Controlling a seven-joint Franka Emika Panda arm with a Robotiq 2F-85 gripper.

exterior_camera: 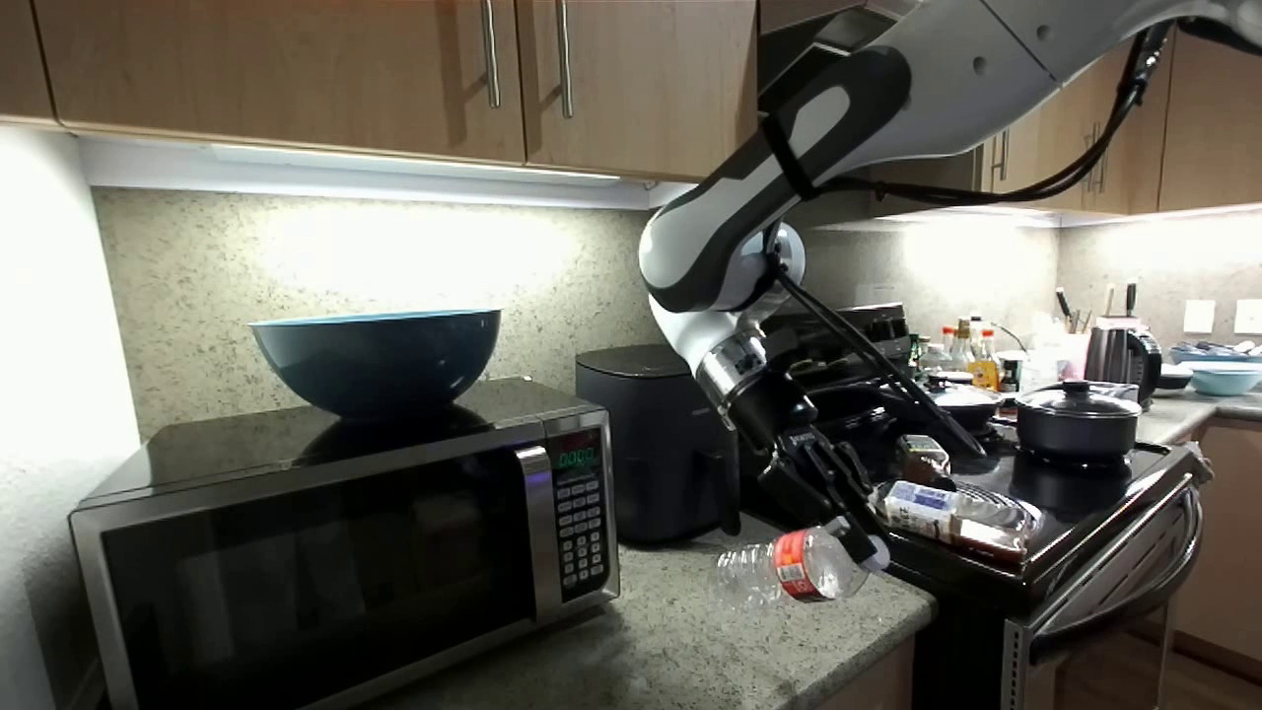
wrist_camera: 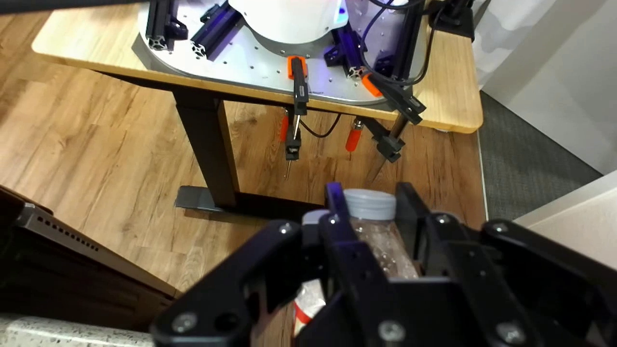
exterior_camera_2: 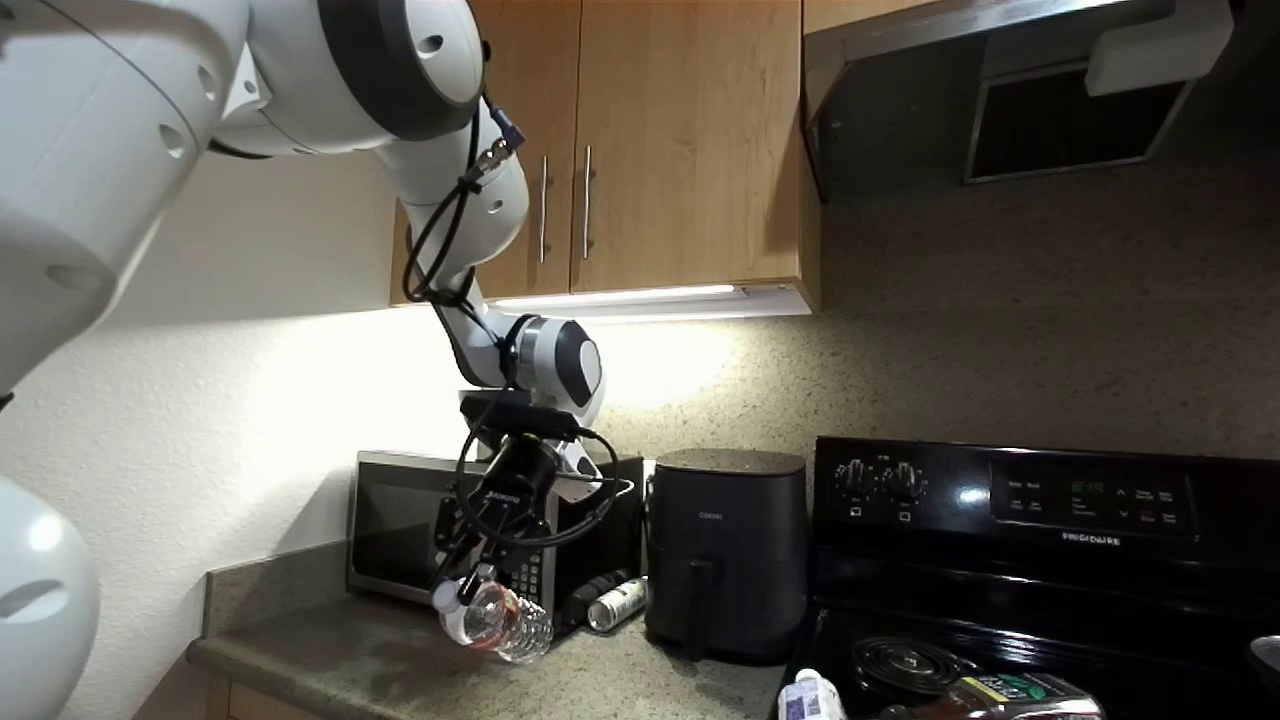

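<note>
A clear plastic bottle with a red label [exterior_camera: 802, 566] hangs tilted above the counter, its base toward the microwave. My gripper [exterior_camera: 854, 538] is shut on it at the neck end. In the second exterior view the same bottle [exterior_camera_2: 495, 620] hangs from the gripper [exterior_camera_2: 465, 580] over the counter, in front of the microwave. The wrist view shows the pale bottle cap [wrist_camera: 370, 204] between the two dark fingers, with the clear neck below it.
The microwave [exterior_camera: 331, 568] carries a big blue bowl [exterior_camera: 385, 361]. An air fryer [exterior_camera_2: 729, 552] stands beside it, with a small can [exterior_camera_2: 618, 604] lying near its base. Bottles [exterior_camera: 946, 515] lie on the stove, which also holds a pot [exterior_camera: 1077, 424]. The front counter [exterior_camera: 663, 657] is clear.
</note>
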